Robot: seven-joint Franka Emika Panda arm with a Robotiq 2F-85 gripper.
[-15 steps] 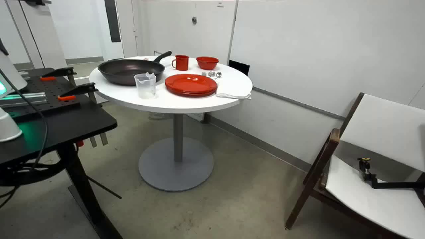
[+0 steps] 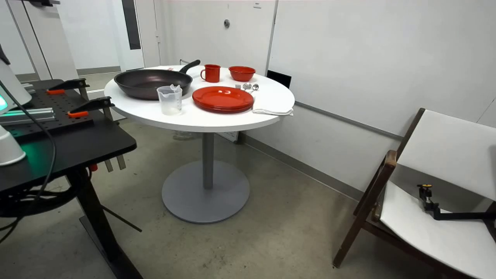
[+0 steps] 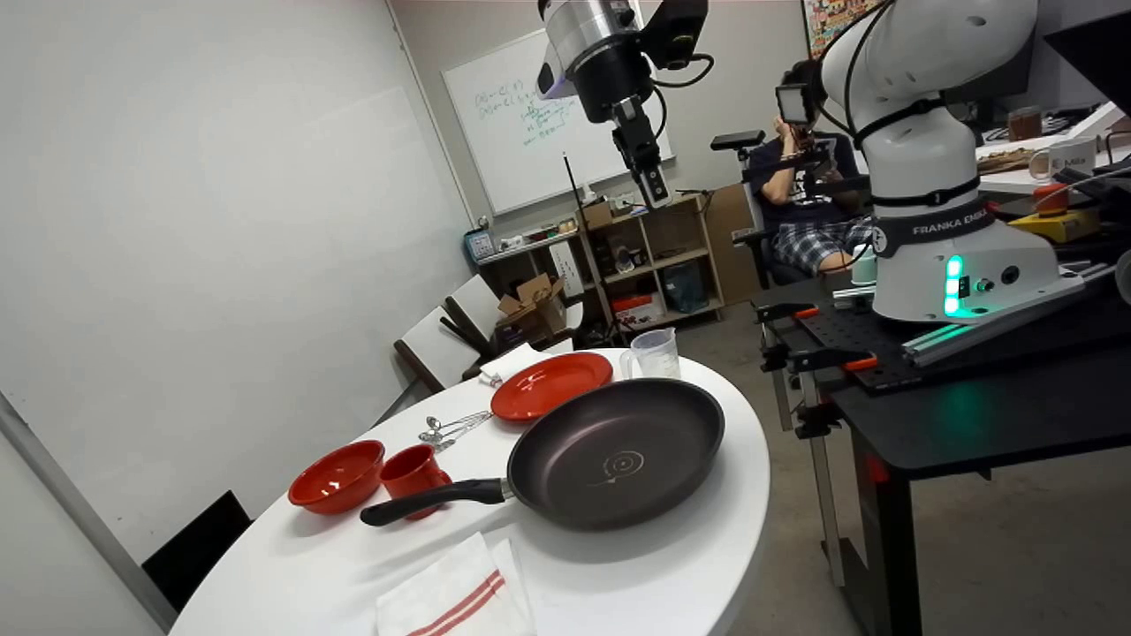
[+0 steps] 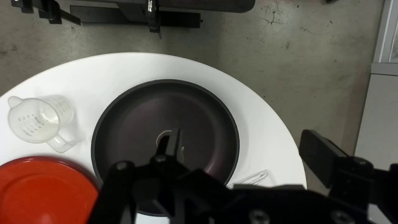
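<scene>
High above the round white table, my gripper hangs clear of everything on it. In the wrist view the fingers stand wide apart, with nothing held between them; from the side they overlap. A black frying pan rests below, its handle pointing towards a red mug. Beside the pan are a clear measuring cup and stacked red plates. Metal utensils lie near the plates, and a red bowl sits beyond the mug.
A white towel with red stripes lies by the pan's handle; another folded white cloth is at the table's edge. The black robot bench stands beside the table, with clamps along its edge. A chair is farther off.
</scene>
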